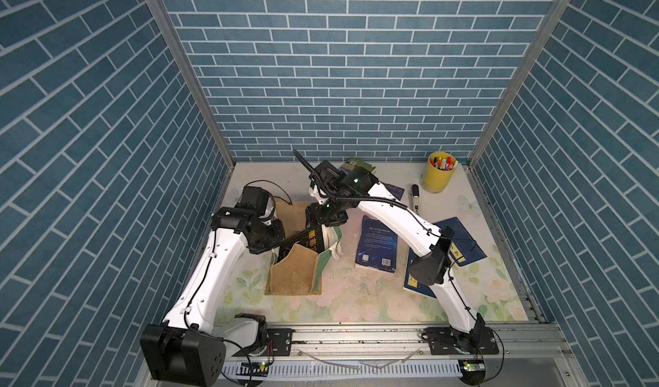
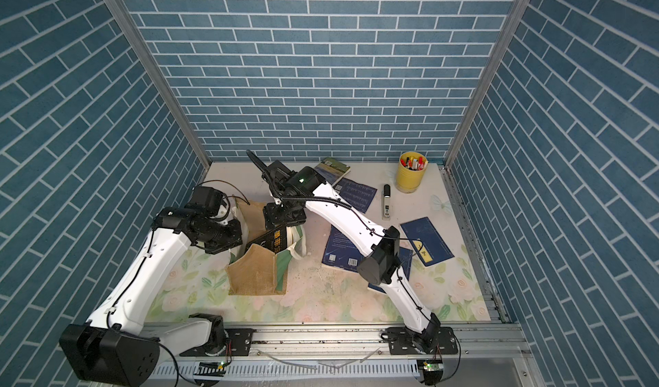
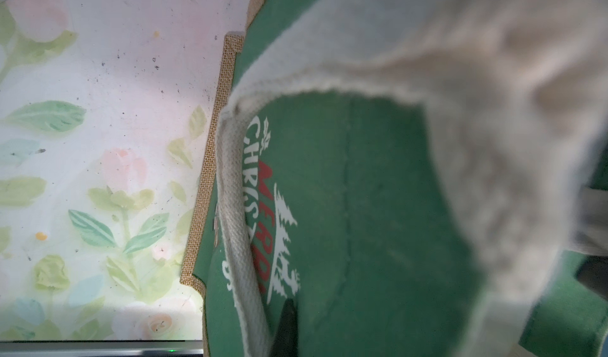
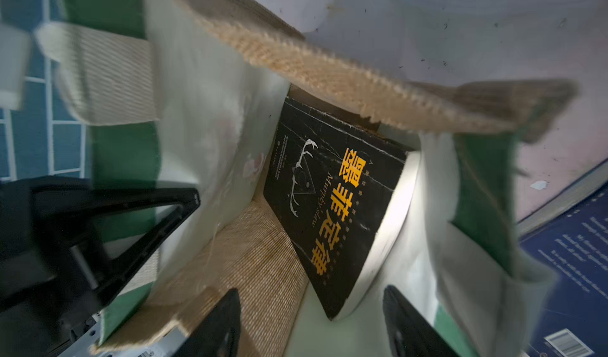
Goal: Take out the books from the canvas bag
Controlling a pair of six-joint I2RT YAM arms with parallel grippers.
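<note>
The canvas bag lies on the left half of the table, its mouth spread and its brown, white and green walls showing. Inside it rests a black book with yellow lettering, tilted against the inner wall. Over the mouth stands my right gripper, open, its fingers apart on the near side of the book and nothing between them. My left gripper is shut at the bag's left wall; whether cloth is pinched in it cannot be made out. The bag's green side and pale strap fill much of the left wrist view.
A dark blue book lies right of the bag. Other blue books are spread farther right, and a green one lies at the back. A black-and-silver object and a yellow pen cup stand back right. The front middle is clear.
</note>
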